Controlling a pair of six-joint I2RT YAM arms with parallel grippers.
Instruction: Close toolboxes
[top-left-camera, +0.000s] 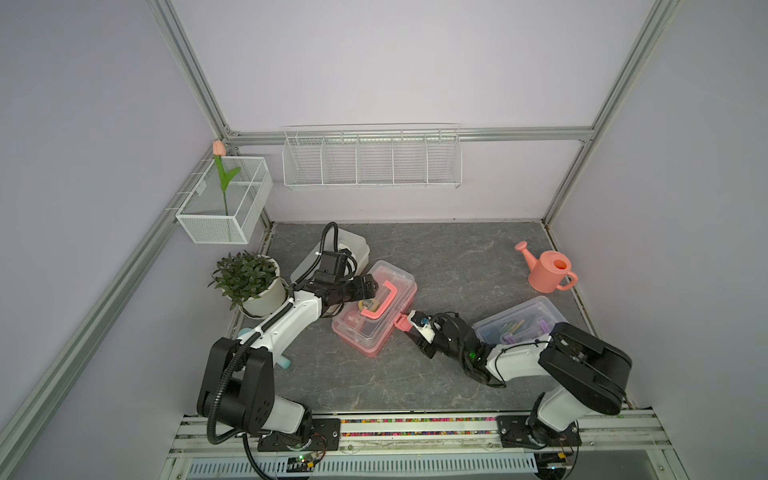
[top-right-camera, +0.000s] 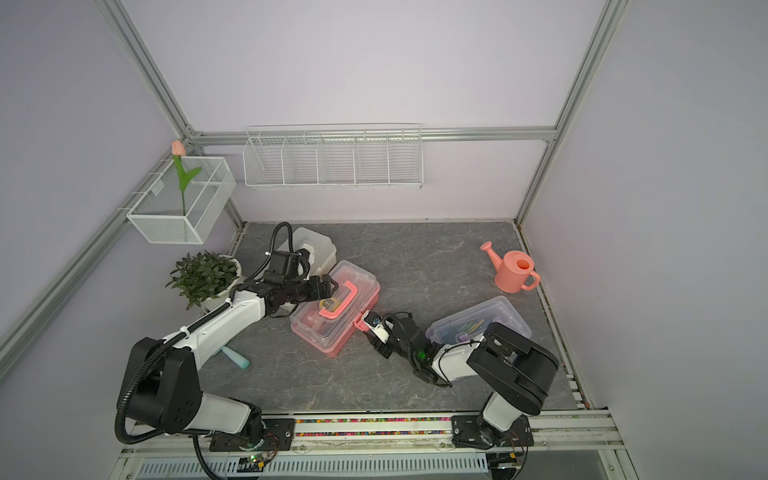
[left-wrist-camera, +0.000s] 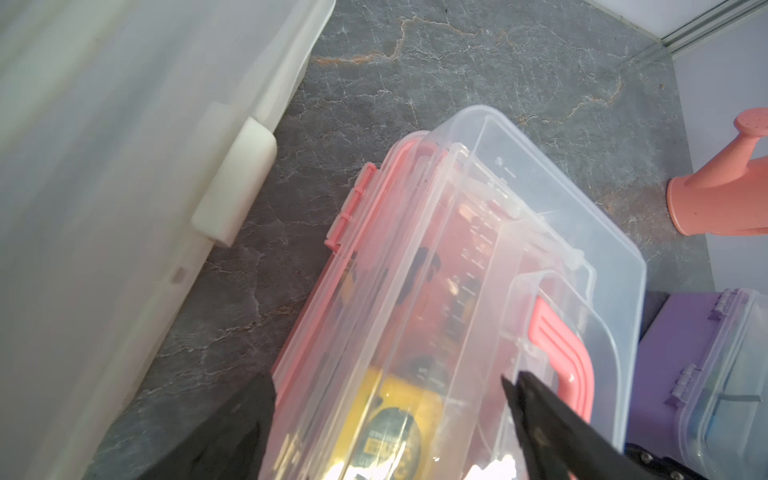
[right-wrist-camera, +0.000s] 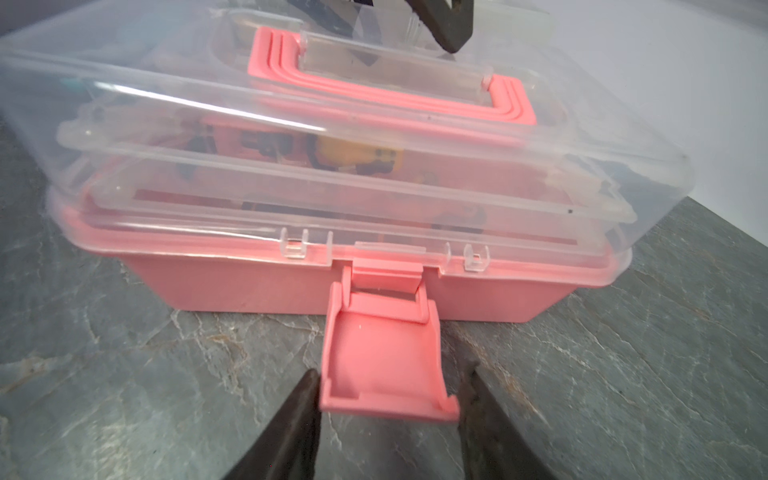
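A pink toolbox (top-left-camera: 360, 328) with a clear lid (left-wrist-camera: 552, 184) and pink handle (right-wrist-camera: 392, 104) sits in the middle. The lid is down over the pink base. Its front latch (right-wrist-camera: 382, 352) hangs outward, with my right gripper shut on it, black fingers either side. My left gripper stands open just over the lid, near the handle, with nothing seen held.
A white box (top-right-camera: 312, 244) lies behind at left, a purple toolbox (left-wrist-camera: 672, 352) at right, and a pink watering can (top-left-camera: 548, 272) at back right. A potted plant (top-left-camera: 244, 280) crowds the left edge. The back middle is clear.
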